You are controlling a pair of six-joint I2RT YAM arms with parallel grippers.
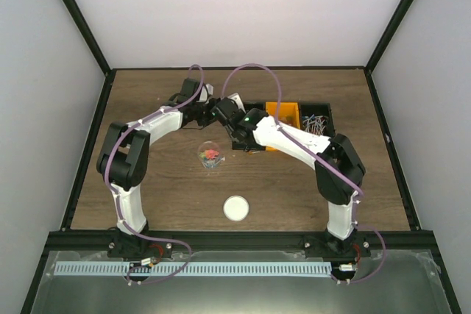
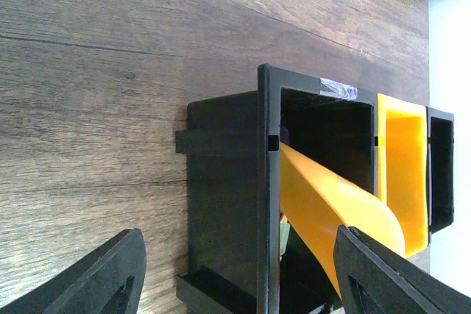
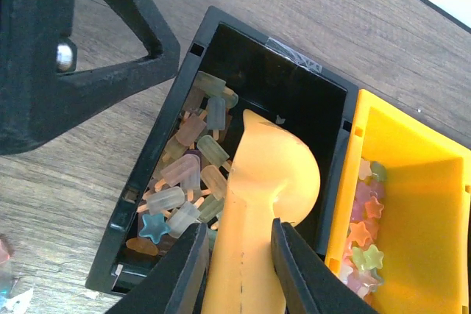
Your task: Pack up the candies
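Observation:
An orange scoop (image 3: 257, 167) is in my right gripper, which is shut on its handle; it sits over the left black compartment (image 3: 118, 233), among popsicle-shaped candies (image 3: 180, 173). The yellow compartment (image 3: 419, 204) beside it holds star-shaped candies (image 3: 360, 233). In the left wrist view the scoop (image 2: 331, 204) shows inside the black box (image 2: 221, 211), and my left gripper stands open just outside that box. A clear round container (image 1: 210, 154) with coloured candies sits on the table in front of the boxes.
A white lid (image 1: 235, 208) lies on the front table. The right black compartment (image 1: 314, 123) holds thin pale items. The wooden table (image 1: 184, 189) is free at front left; frame edges and walls surround it.

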